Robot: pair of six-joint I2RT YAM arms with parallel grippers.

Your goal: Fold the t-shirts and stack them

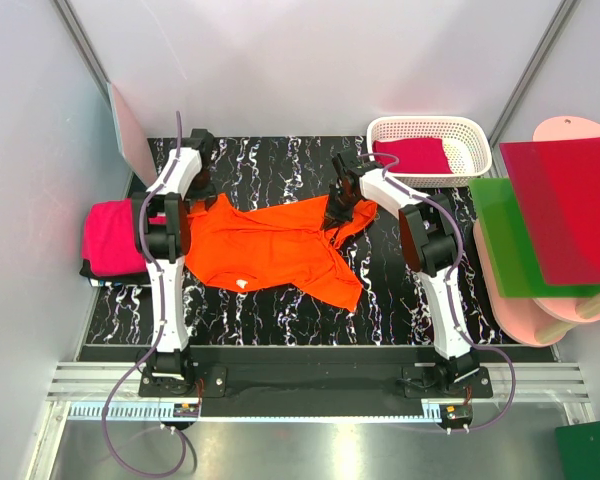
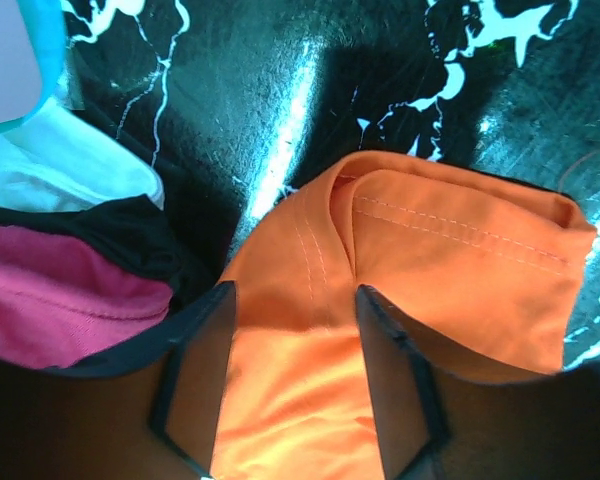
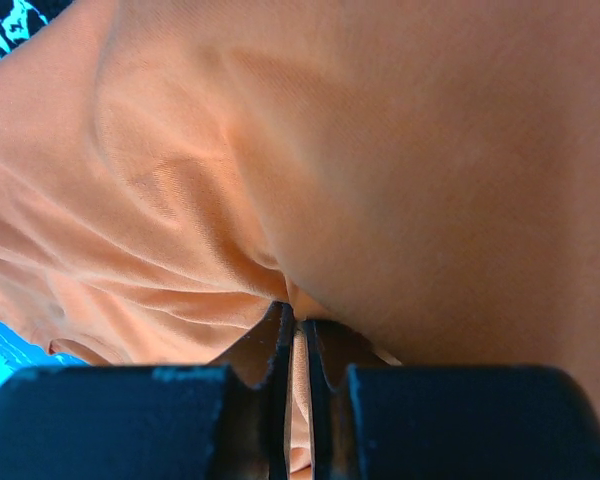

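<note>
An orange t-shirt [image 1: 260,248] lies spread and rumpled across the middle of the table. At its upper left, my left gripper [image 1: 202,200] hovers over the shirt; in the left wrist view its fingers [image 2: 202,345] stand apart above a folded sleeve [image 2: 470,235]. My right gripper [image 1: 338,212] is at the shirt's right part. The right wrist view has the tips of that gripper almost together, with a gathered fold of orange cloth pinched at them. Around this pinch the cloth is creased.
Folded shirts, pink on top [image 1: 110,238], are stacked at the left edge. A white basket [image 1: 382,135] with red cloth [image 1: 412,155] stands at the back right. Bare black marbled table [image 1: 280,170] shows behind the shirt and in front of it.
</note>
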